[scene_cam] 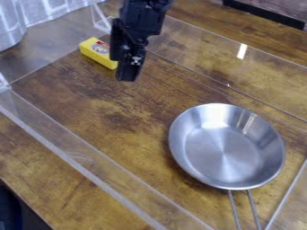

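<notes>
My black gripper (127, 70) hangs over the upper middle of the wooden surface, open, its fingers pointing down with nothing visible between them. Just to its left, partly behind it, lies a yellow box (96, 52). At the lower right rests a steel pan (225, 145), its wire handle toward the front edge.
Clear plastic walls (84, 171) border the wooden surface (108, 121) at the left, front and right. The middle and left of the surface are otherwise bare. A dark strip lies along the back at the top right.
</notes>
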